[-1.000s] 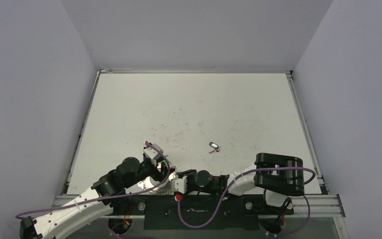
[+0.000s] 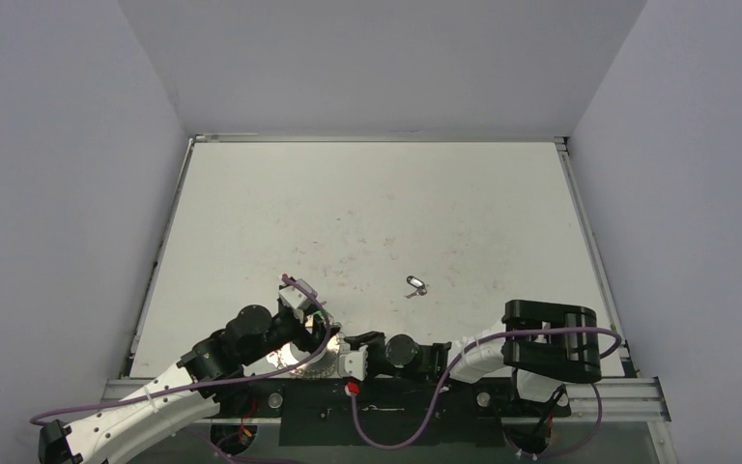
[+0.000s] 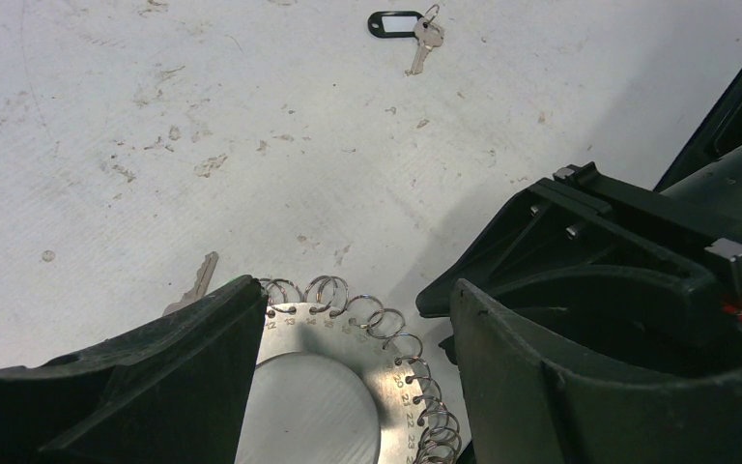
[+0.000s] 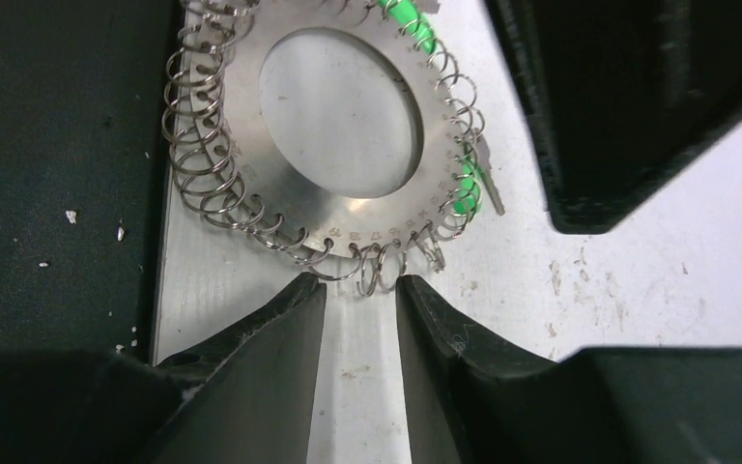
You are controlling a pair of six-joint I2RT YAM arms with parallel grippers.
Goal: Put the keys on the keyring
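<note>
A round steel plate (image 3: 299,329) numbered along its rim carries many wire rings (image 4: 379,271). My left gripper is over it, fingers parted, with nothing clearly held. My right gripper has its fingertips apart at the rings along the plate's edge; nothing is clearly between them. A loose key (image 3: 195,290) lies beside the plate. Farther up the table a key (image 3: 425,43) on a ring lies with a black tag (image 3: 394,16), also visible in the top view (image 2: 415,282).
The white table (image 2: 367,203) is clear toward the back. The two arms are close together at the front edge, near the dark strip (image 4: 77,193). Walls stand at the sides and back.
The right arm has shifted slightly to the right in the top view. The left arm looks unchanged.
</note>
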